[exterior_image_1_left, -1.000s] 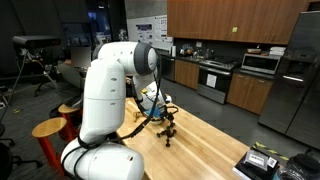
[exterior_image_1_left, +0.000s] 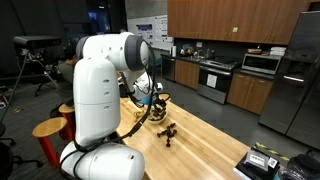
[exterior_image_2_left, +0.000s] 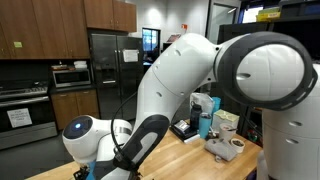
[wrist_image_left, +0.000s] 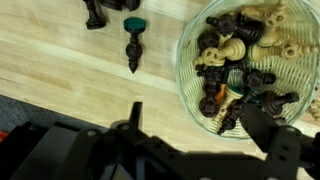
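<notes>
In the wrist view, a round woven basket (wrist_image_left: 184, 85) fills the right side and holds a heap of dark and pale chess pieces (wrist_image_left: 232, 62). Left of it, a dark piece with a green base (wrist_image_left: 134, 44) lies on the wooden table. More dark pieces (wrist_image_left: 95, 14) lie at the top edge, partly cut off. My gripper is open above the table and basket rim, its fingers spread wide with nothing between them. In exterior view 1 the loose dark pieces (exterior_image_1_left: 169, 133) lie on the near side of the basket.
The long wooden table (exterior_image_1_left: 205, 150) is mostly bare to the right of the pieces. A black device (exterior_image_1_left: 258, 163) stands near its right end. A blue-green cup (exterior_image_2_left: 205, 126) and a grey object (exterior_image_2_left: 224, 149) stand on the table in exterior view 2.
In exterior view 1 the arm's wrist and gripper have moved left and up, away from the loose dark pieces and towards the basket. The loose pieces appear to lie where they were.
</notes>
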